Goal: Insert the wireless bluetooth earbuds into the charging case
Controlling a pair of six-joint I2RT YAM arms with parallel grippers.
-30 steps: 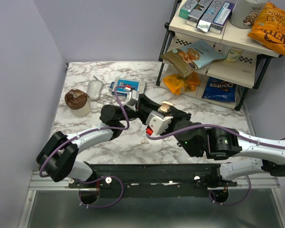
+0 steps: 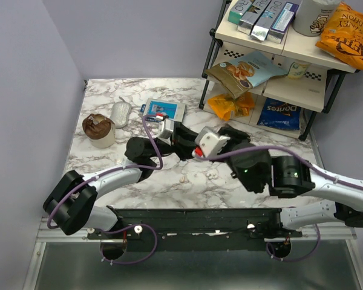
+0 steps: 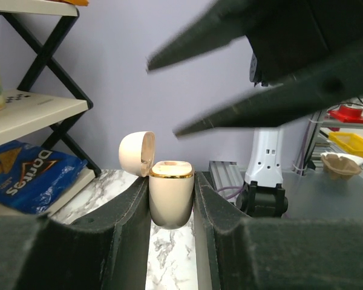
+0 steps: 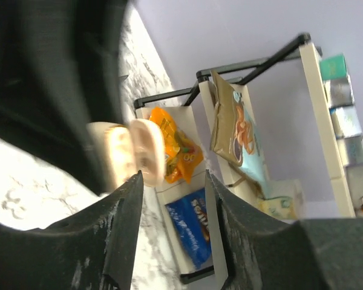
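Note:
In the left wrist view the cream charging case (image 3: 171, 202) stands upright, its lid (image 3: 137, 153) tipped open to the left. My left gripper is shut on its lower body. Above and to the right, the blurred fingers of my right gripper are apart, clear of the case. The right wrist view shows the right gripper open with nothing between its fingertips, and the case (image 4: 121, 158) to its left, beyond the left gripper's dark fingers (image 4: 54, 96). Whether earbuds sit inside the case, I cannot tell. In the top view the arms hide it.
Two small pale objects (image 2: 183, 179) lie on the marble table below the arms, too small to identify. A shelf (image 2: 299, 90) with snack bags stands at the back right. A blue box (image 2: 163, 110) and a brown-topped container (image 2: 99, 130) sit at the left.
My right hand has shifted rightward and up, away from the case, and is blurred by motion; it now covers the case from above. The left arm has moved only slightly.

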